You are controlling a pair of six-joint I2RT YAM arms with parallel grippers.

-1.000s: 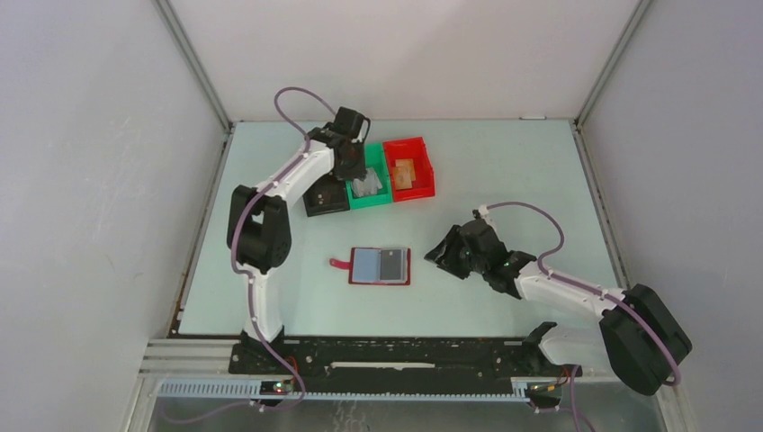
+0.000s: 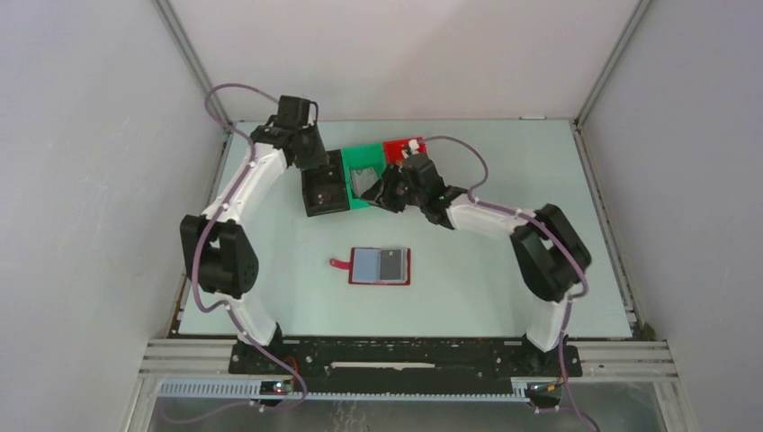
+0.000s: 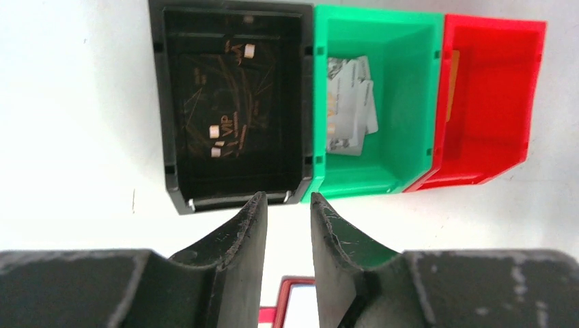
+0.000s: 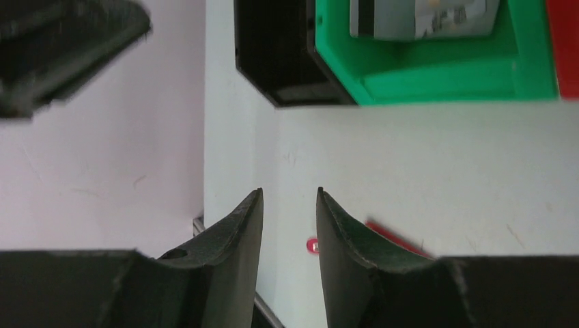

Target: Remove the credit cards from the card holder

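Note:
The card holder lies open on the table, red-edged with a red tab on its left; whether any card is left inside cannot be made out. Black cards marked VIP lie in the black bin. In the green bin are several silver-grey cards, and a tan card shows in the red bin. My left gripper hangs over the bins' near side, fingers apart and empty. My right gripper is also open and empty, near the green bin's front edge.
The three bins stand side by side at the back of the table. Both arms are close together above them; a dark part of the left arm shows in the right wrist view. Table around the card holder is clear.
My right arm has swung from the right side toward the green bin, up and left in the top view. The left arm has shifted left over the black bin. The card holder stays put.

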